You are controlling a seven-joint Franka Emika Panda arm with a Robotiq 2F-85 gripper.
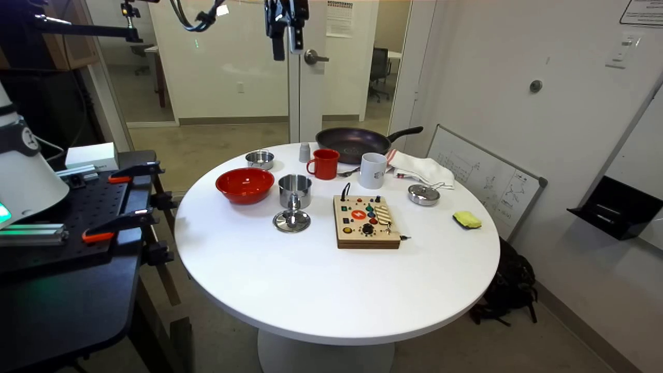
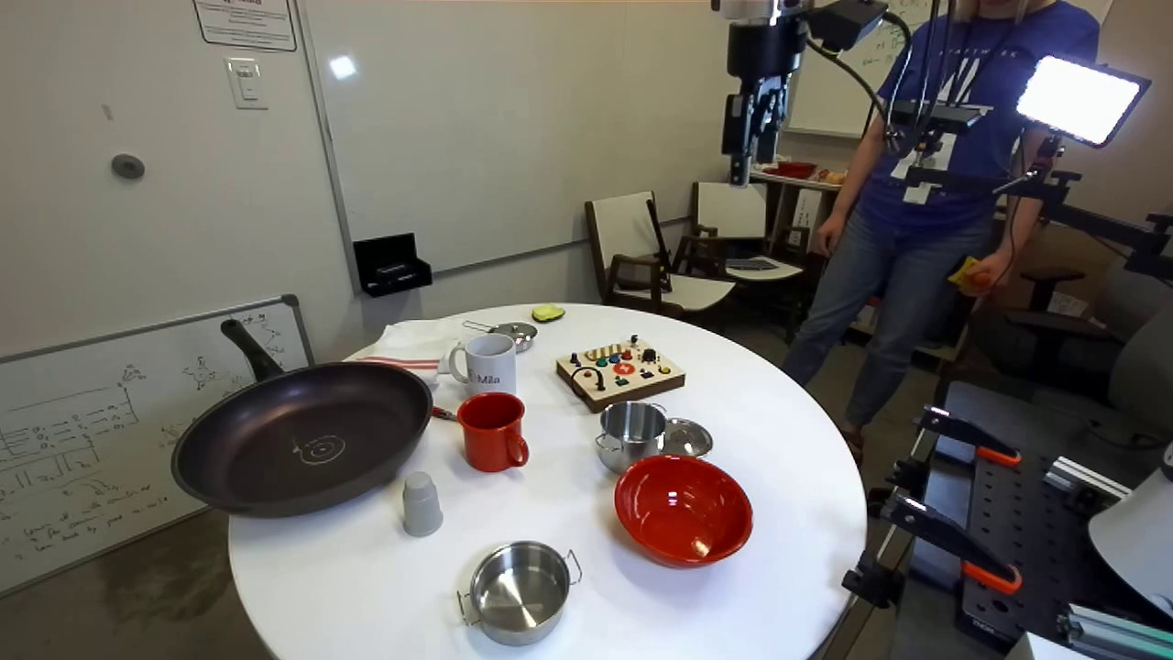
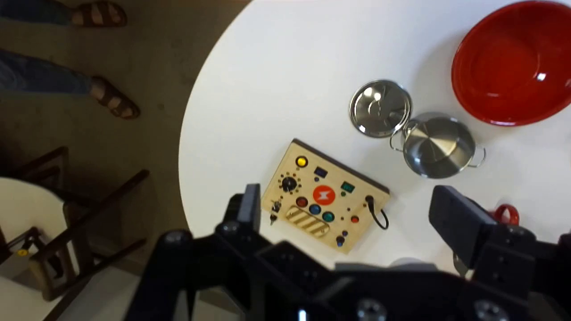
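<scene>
High above the round white table (image 1: 267, 273), my gripper is open, its two dark fingers wide apart and nothing held. Exterior view 1 shows the gripper (image 1: 287, 53) at the top edge; in exterior view 2 the gripper (image 2: 739, 176) points downward. Below it in the wrist view lies a wooden panel (image 3: 337, 190) with knobs, buttons and a short black cable. Beside the panel are a steel pot (image 3: 439, 147), a round steel lid (image 3: 380, 109) and a red bowl (image 3: 514, 64).
A large black pan (image 2: 308, 440), red mug (image 2: 491, 431), white mug (image 2: 489, 363), grey shaker (image 2: 421, 506) and shallow steel pot (image 2: 520, 592) crowd one side. A lidded pan (image 1: 423, 195) and a yellow-green sponge (image 1: 466, 219) sit far right. The table's front is clear.
</scene>
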